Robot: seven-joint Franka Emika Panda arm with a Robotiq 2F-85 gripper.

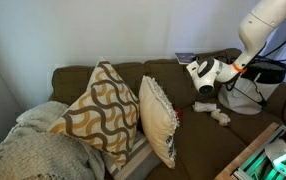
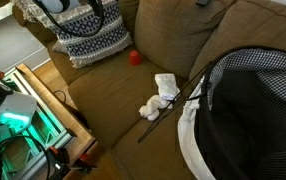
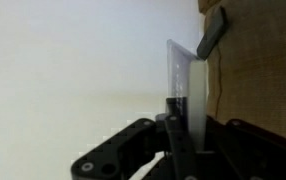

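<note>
My gripper (image 1: 192, 67) is up by the top of the sofa's backrest, at the right in exterior view 1. It is shut on a thin flat object (image 1: 186, 57), which looks pale purple-grey there and sticks out above the backrest against the wall. The wrist view shows this object edge-on, as a pale, partly see-through sheet with a white edge, rising from between the fingers. What it is exactly I cannot tell. A small dark oblong thing (image 3: 213, 32) lies on the brown sofa fabric close beyond it.
Patterned cushions (image 1: 103, 110) lean on the sofa's left half. On the seat are a red cup-like object (image 2: 135, 58) and crumpled white items (image 2: 158, 101). A black mesh bag (image 2: 253, 110) takes up the right side. Bare seat lies in front.
</note>
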